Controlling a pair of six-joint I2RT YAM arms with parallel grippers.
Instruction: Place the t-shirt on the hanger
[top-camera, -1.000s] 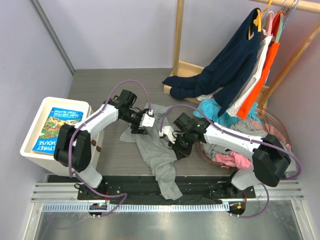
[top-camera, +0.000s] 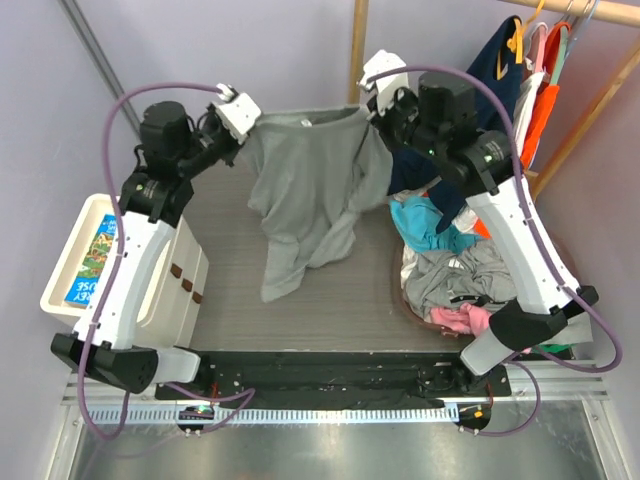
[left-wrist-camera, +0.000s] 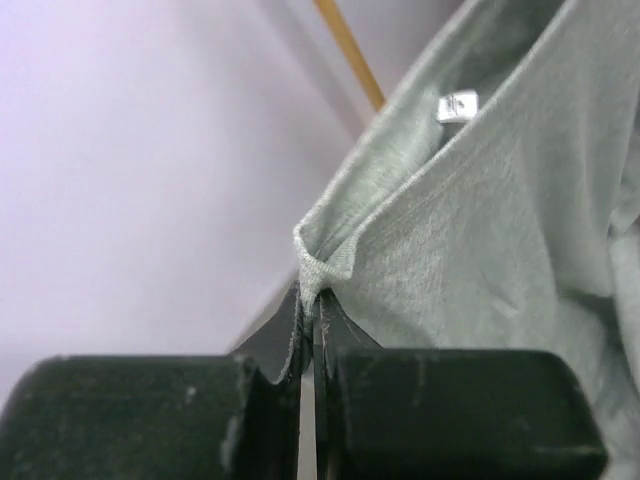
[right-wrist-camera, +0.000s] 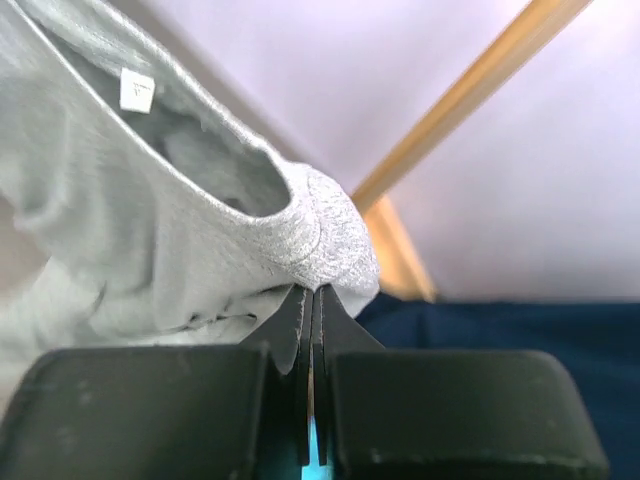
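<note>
The grey t-shirt (top-camera: 305, 190) hangs stretched between my two raised grippers, its white label visible at the neckline. My left gripper is shut on one upper corner of the cloth, and my right gripper is shut on the other. In the top view the lower part of the shirt droops over the grey floor board. Hangers (top-camera: 565, 22) hold dark, white and orange garments on the wooden rail at the top right.
A white bin (top-camera: 180, 320) with books stands at the left. A basket of loose clothes (top-camera: 460, 290) sits at the right below the hanging garments. The wooden rack's post (top-camera: 357, 50) rises behind the shirt.
Both arms have risen and spread apart toward the back, lifting the t-shirt from where it lay crumpled on the board so that it now hangs stretched between them.
</note>
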